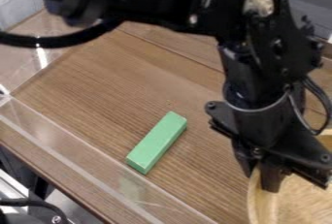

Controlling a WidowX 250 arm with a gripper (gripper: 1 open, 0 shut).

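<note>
My gripper (270, 170) hangs at the right of the camera view, black, with its fingers down at the near-left rim of a pale round wooden bowl or tray (301, 205) at the bottom right. It is shut, though what lies between its fingertips is mostly hidden. A green rectangular block (157, 143) lies flat on the wooden table, to the left of the gripper and apart from it.
The wooden table (97, 82) is clear around the green block and toward the back left. A clear acrylic edge (72, 152) runs along the table's left front, with dark cables beyond it at the lower left.
</note>
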